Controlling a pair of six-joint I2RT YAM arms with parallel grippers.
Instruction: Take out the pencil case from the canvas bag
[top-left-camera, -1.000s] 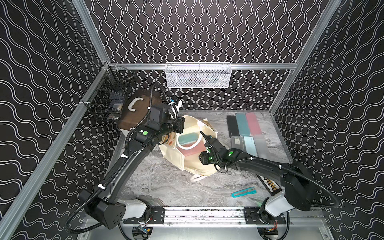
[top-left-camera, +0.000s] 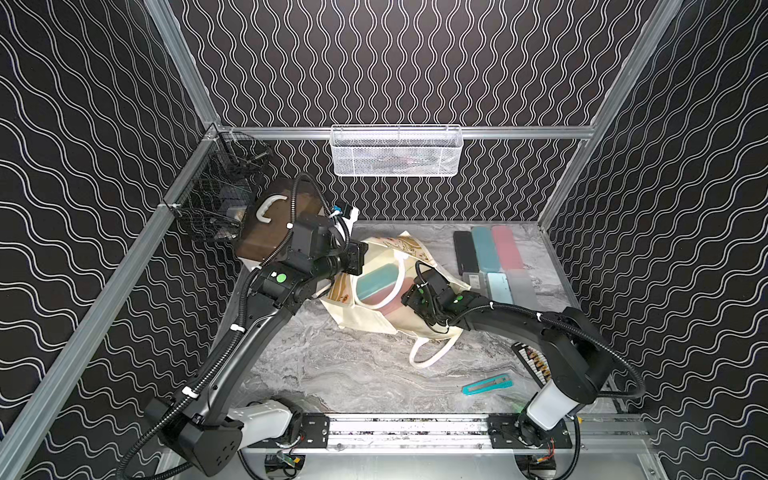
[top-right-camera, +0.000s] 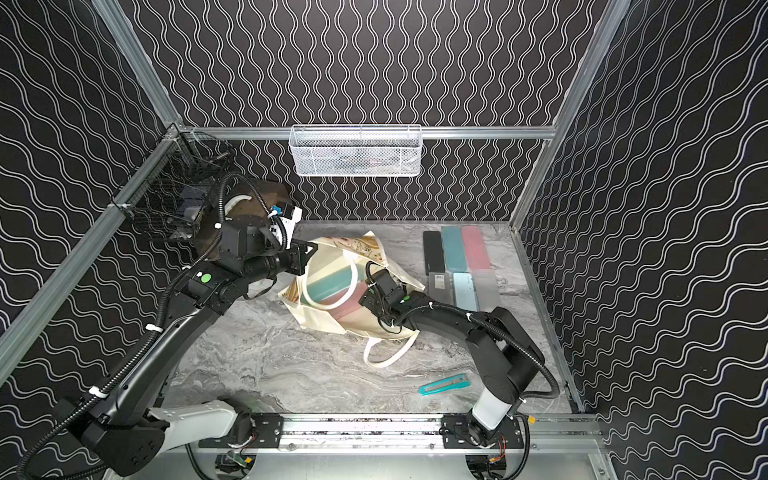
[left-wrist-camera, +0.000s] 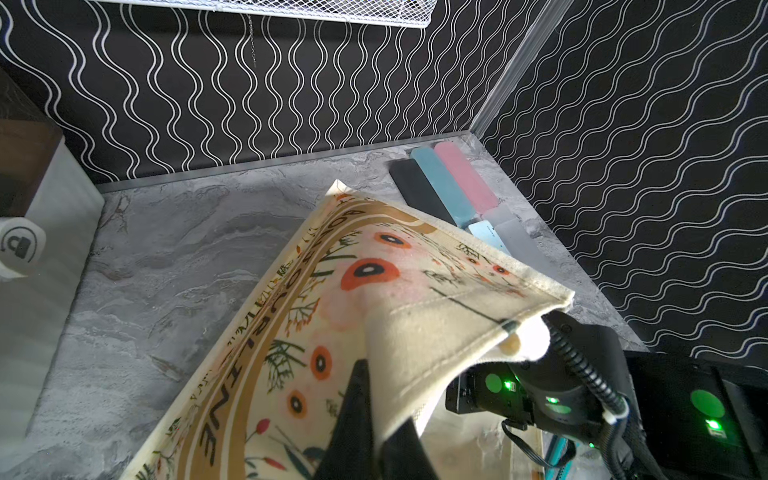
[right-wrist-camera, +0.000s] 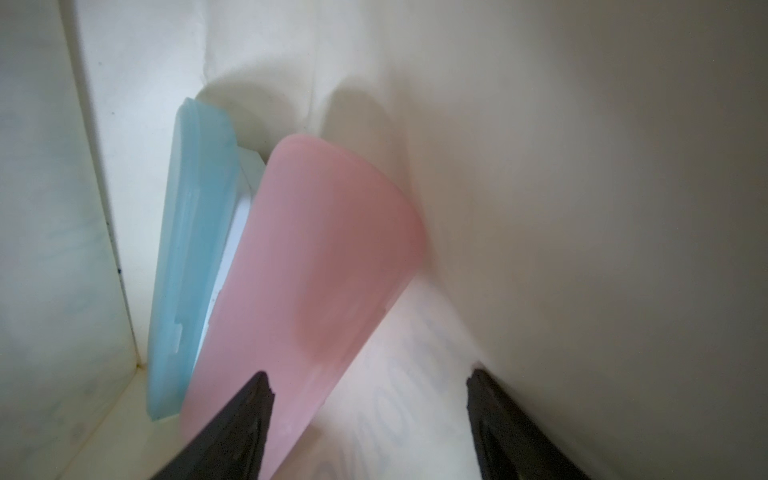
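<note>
The cream canvas bag (top-left-camera: 364, 320) lies on the table with its mouth facing up. My left gripper is shut on its floral-printed side (left-wrist-camera: 320, 352), the cloth folding between the fingers. Inside the bag are a pink pencil case (right-wrist-camera: 320, 240) and a light blue-green one (right-wrist-camera: 192, 240), leaning side by side against the lining. My right gripper reaches into the bag from the right, its fingers apart and nothing gripped. Its left finger (right-wrist-camera: 240, 428) overlaps the lower part of the pink case in the right wrist view; whether they touch I cannot tell.
Black (top-left-camera: 465, 252), teal (top-left-camera: 485, 249) and pink (top-left-camera: 506, 246) cases lie at the back right, paler ones in front. A teal cutter (top-left-camera: 486, 385) rests near the front edge. A brown box (top-left-camera: 276, 232) stands at the left. The table's front left is clear.
The right gripper has gone deeper into the bag and shifted slightly. The bag's near side has slumped and its front handle has swung to the right. The left arm has moved slightly left.
</note>
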